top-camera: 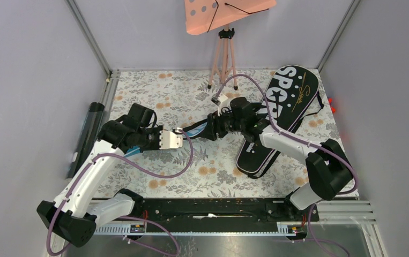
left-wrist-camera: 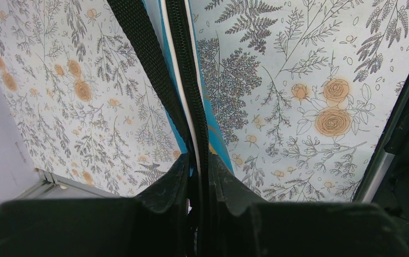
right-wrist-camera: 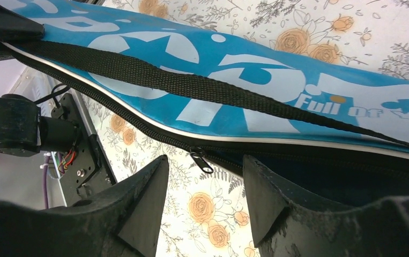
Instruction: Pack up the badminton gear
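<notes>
A blue racket bag (right-wrist-camera: 245, 75) with white lettering, a black strap and a zipper stretches between my arms. My left gripper is shut on it, at the zipper and strap. In the right wrist view the bag's zipper pull (right-wrist-camera: 202, 166) hangs just beyond my right gripper, which is open over the patterned mat. In the top view that gripper is over the middle, partly hiding the bag. A large black racket bag (top-camera: 266, 150) with white lettering lies on the right.
A pink stand (top-camera: 225, 53) on tripod legs stands at the back. A dark rolled or long item (top-camera: 84, 139) lies along the left edge. Patterned floor (top-camera: 164, 91) is clear at the back left and front middle.
</notes>
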